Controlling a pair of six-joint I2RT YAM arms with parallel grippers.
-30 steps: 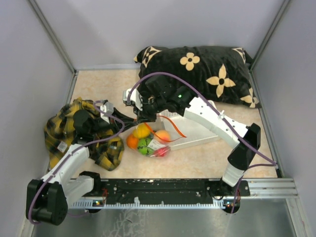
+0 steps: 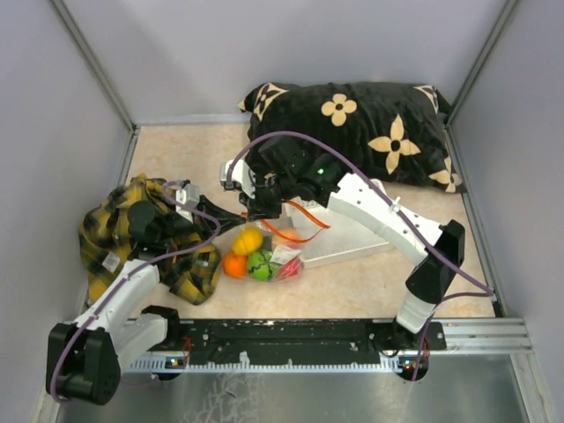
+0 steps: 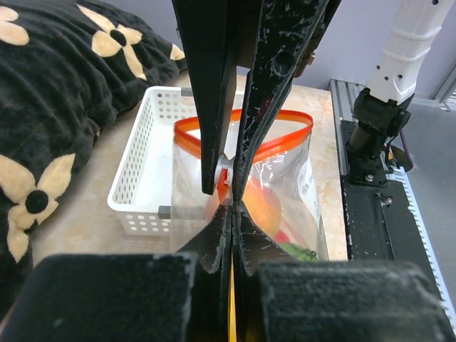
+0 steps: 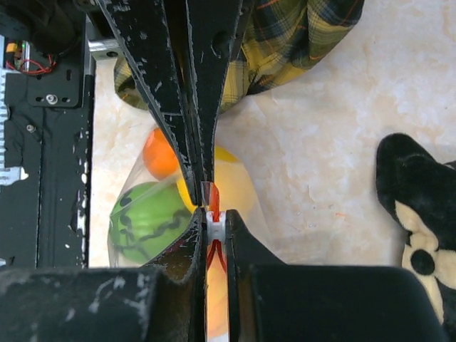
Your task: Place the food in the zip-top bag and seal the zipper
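Observation:
The clear zip-top bag [image 2: 288,261], its orange zipper [image 2: 308,214] spread into an open loop, holds a yellow, an orange, a peach-coloured and a green play food, plus a red one. Seen from the right wrist, my right gripper is shut on the white zipper slider [image 4: 216,227] at one end of the zipper. My left gripper is shut right beside it at the same end. No slider or food shows between its fingers; whether thin film is there, I cannot tell. From above, both fingertips are crowded together and partly hidden.
Behind the bag stands a white basket [image 2: 339,231], looking empty. A dark flowered pillow [image 2: 352,128] lies along the back. Yellow-black plaid cloth [image 2: 196,273] is bunched under the left arm. Bare table [image 2: 352,291] shows at the front right.
The orange zipper loop has shifted and its right end has moved back a little. The foods have shifted slightly with the bag. Both grippers stay close together, with hardly any movement.

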